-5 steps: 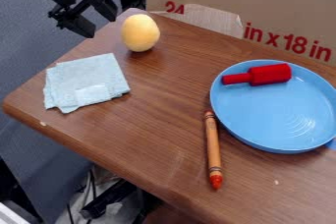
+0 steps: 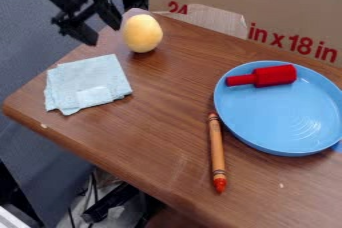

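The black gripper (image 2: 99, 26) hangs at the upper left, above the table's back-left edge, left of a yellow egg-shaped object (image 2: 143, 33); whether its fingers are open is hard to tell. A folded pale blue cloth (image 2: 86, 84) lies at the left of the wooden table (image 2: 154, 142). On the right, a blue plate (image 2: 278, 120) holds a red cylinder with a narrower handle (image 2: 273, 75). An orange crayon-like stick (image 2: 217, 157) lies left of the plate.
A cardboard box (image 2: 254, 7) stands behind the table. The middle of the table is clear. Dark floor and cables show beyond the left edge.
Compared with one second ago, the gripper is slightly lower. The objects on the table have not moved.
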